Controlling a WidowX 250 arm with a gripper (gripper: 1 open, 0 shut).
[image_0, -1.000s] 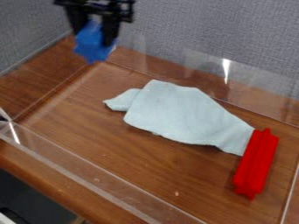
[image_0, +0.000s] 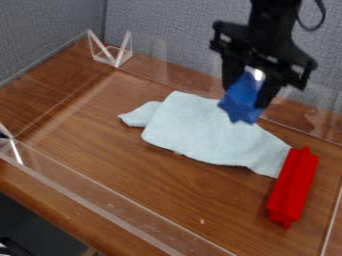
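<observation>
My gripper (image_0: 251, 79), dark and partly hidden at the top right, is shut on a blue object (image_0: 242, 100), held above a crumpled pale cloth (image_0: 201, 133) on the wooden surface. A long red object (image_0: 293, 186) lies to the right of the cloth, nearer the front.
The wooden surface (image_0: 100, 180) is clear at the left and front. A clear angular object (image_0: 110, 50) stands at the back left. Transparent walls edge the area.
My gripper has moved from the back left to the right and lower, carrying the blue object over the cloth. The cloth and red object have not moved.
</observation>
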